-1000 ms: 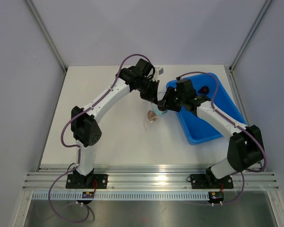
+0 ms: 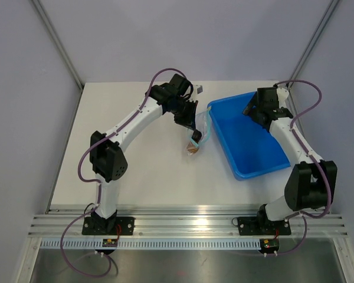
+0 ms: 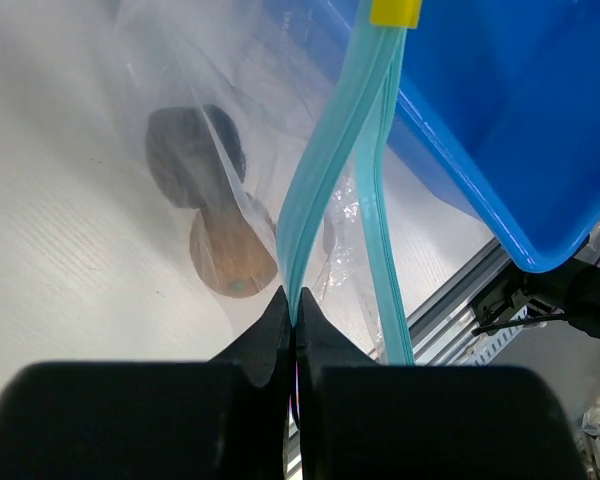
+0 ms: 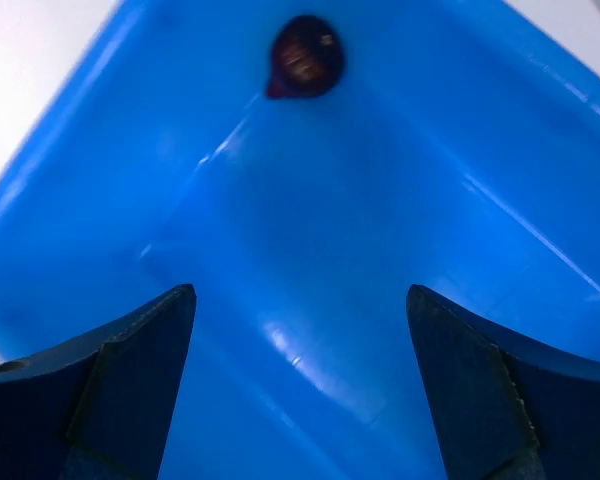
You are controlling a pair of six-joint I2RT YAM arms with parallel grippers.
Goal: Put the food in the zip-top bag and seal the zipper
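A clear zip top bag [image 2: 203, 127] with a teal zipper edge [image 3: 315, 190] hangs from my left gripper. That gripper is shut on the bag's rim, and the mouth is parted into two strips. Inside the clear film, in the left wrist view, lie a dark round food piece [image 3: 175, 158] and a brown one [image 3: 230, 255] touching it. My right gripper [image 2: 250, 112] hangs over the blue bin [image 2: 248, 156]. Its fingers stand open and empty. Ahead of them, a dark reddish food piece [image 4: 307, 60] lies at the bin's far end in the right wrist view.
A yellow slider [image 3: 395, 12] sits on the zipper strip at the top of the left wrist view. The bin's raised wall [image 2: 224, 147] stands just right of the bag. White table [image 2: 141, 177] lies clear to the left and front.
My right gripper has moved right, from the bag's mouth to over the bin. The dark piece it was at a second ago now sits in the bag above the brown one. My left arm has barely moved.
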